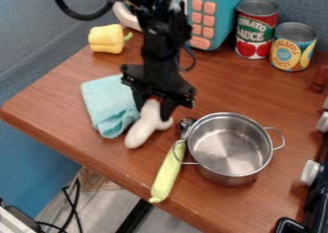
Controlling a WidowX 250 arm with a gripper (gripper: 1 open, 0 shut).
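Note:
My black gripper points down over the middle of the table, just above a white, elongated rounded object; whether its fingers close on it is hard to make out. A folded light-blue cloth lies left of it. A pale yellow-green corn-like item lies to the right, beside a steel pot with two handles.
A yellow pepper sits at back left. A teal toy microwave, tomato sauce can and second can stand at the back. Black appliance at right edge. Table is otherwise clear at left.

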